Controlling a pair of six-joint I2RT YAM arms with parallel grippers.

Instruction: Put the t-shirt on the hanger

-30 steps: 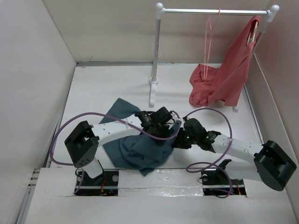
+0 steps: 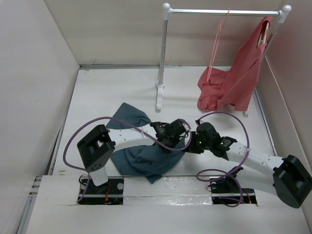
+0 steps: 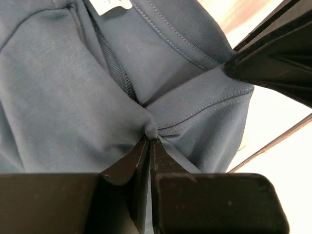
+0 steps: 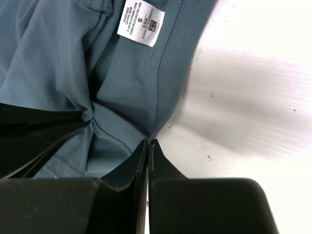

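The dark teal t-shirt [image 2: 132, 163] lies crumpled on the white floor beneath both grippers. My left gripper is shut on a fold of the shirt near its middle. My right gripper is shut at the edge of a hemmed band, by the size label [image 4: 141, 22], with the fabric meeting its fingertips. A pink hanger [image 2: 217, 44] dangles from the white rail [image 2: 195, 11] at the back.
A red garment [image 2: 239, 73] on a wooden hanger hangs at the right end of the rack, its lower part on the floor. The floor left of the rack's post [image 2: 161, 58] is clear.
Both arms have shifted a little toward the right and front, the teal fabric edge moving with them. The pink hanger sways slightly.
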